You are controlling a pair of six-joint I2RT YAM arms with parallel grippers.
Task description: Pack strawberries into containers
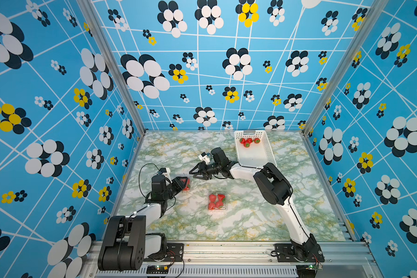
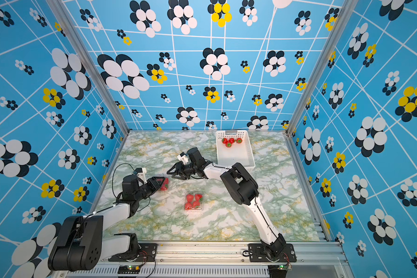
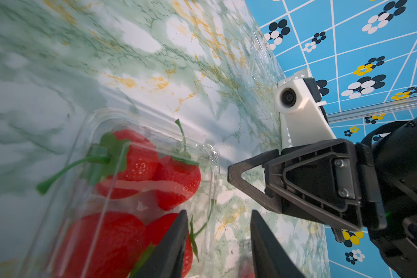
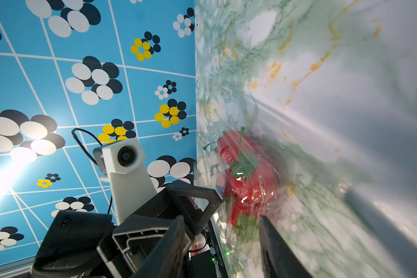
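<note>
A clear container [image 3: 125, 183] packed with strawberries lies at the table's centre-left, beneath my left gripper, whose fingers stand apart at its right side in the left wrist view. My right gripper is open just right of that container, its fingertips blurred; the packed berries [image 4: 245, 176] show under clear plastic in the right wrist view. A second filled container [image 1: 216, 201] stands nearer the front centre. A white perforated basket [image 1: 259, 155] at the back right holds several strawberries [image 1: 249, 140].
The marble table [image 1: 301, 194] is otherwise clear at right and back left. Patterned blue walls and metal rails border it. Both arms reach over the middle, their grippers close together.
</note>
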